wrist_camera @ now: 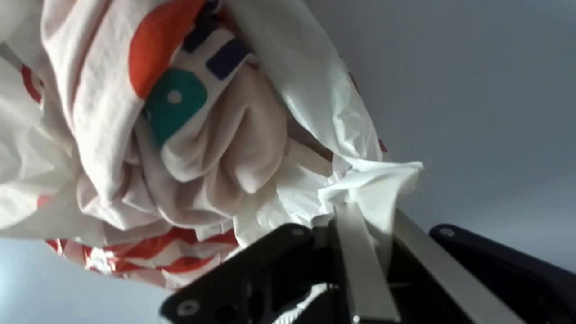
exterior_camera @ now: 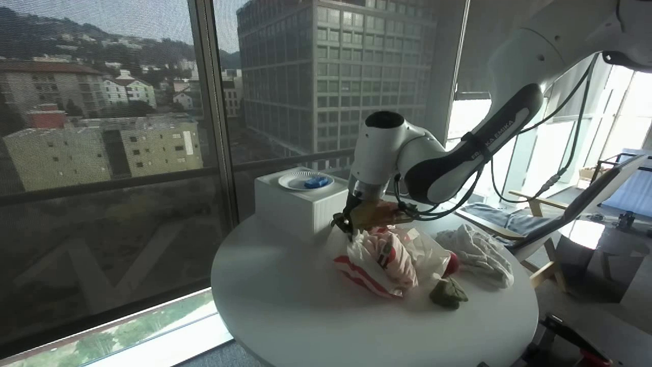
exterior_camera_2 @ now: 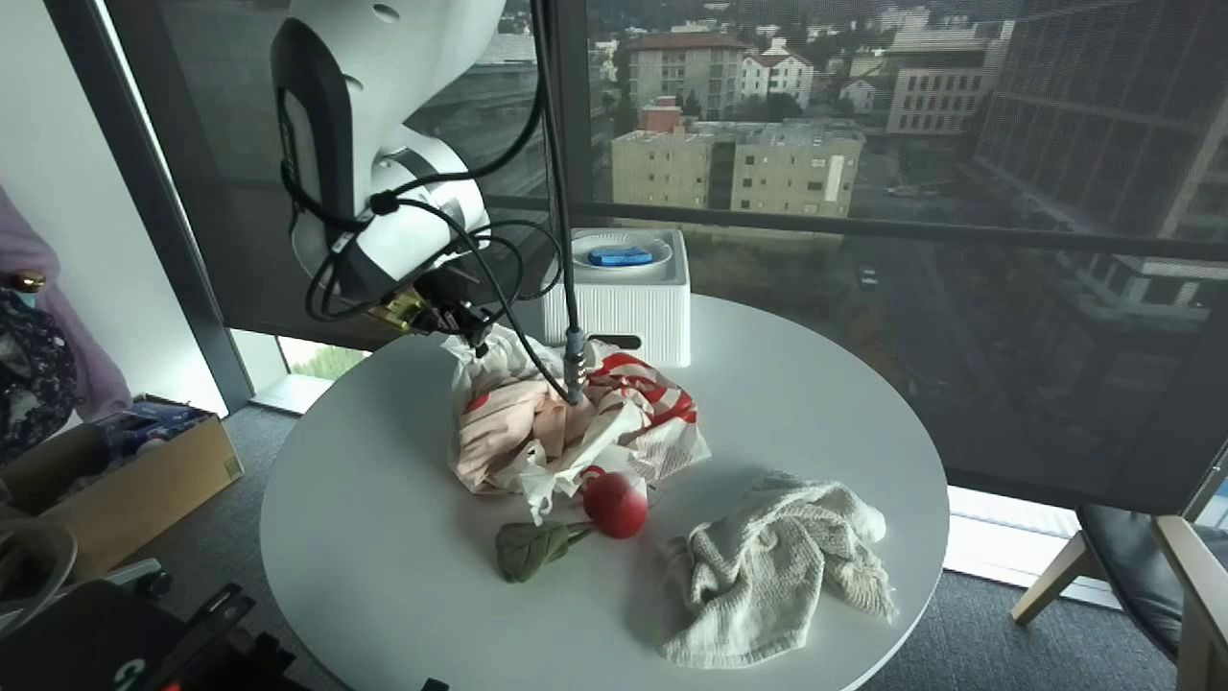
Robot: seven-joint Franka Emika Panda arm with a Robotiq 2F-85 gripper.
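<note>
A crumpled white plastic bag with red stripes (exterior_camera_2: pixel 650 397) lies on the table, a pale pink cloth with coloured print (wrist_camera: pixel 227 146) bunched inside its opening. At the bag's edge my gripper is shut, with a thin fold of the white plastic pinched between its fingers. This fold stands up out of the fingertips in the wrist view. Seen from outside, the tilted gripper (exterior_camera: pixel 346 225) is just above the bag's window-side edge, near the white box. The cloth itself is clear of the fingers.
The white box (exterior_camera: pixel 287 208) carries a paper plate (exterior_camera: pixel 287 181) with a blue object (exterior_camera: pixel 316 182). In front of the bag lie a red ball-like thing (exterior_camera_2: pixel 616 505) with a green leafy part (exterior_camera_2: pixel 530 551) and a grey-white towel (exterior_camera_2: pixel 766 576). Bare tabletop (exterior_camera: pixel 275 293) extends left of the bag.
</note>
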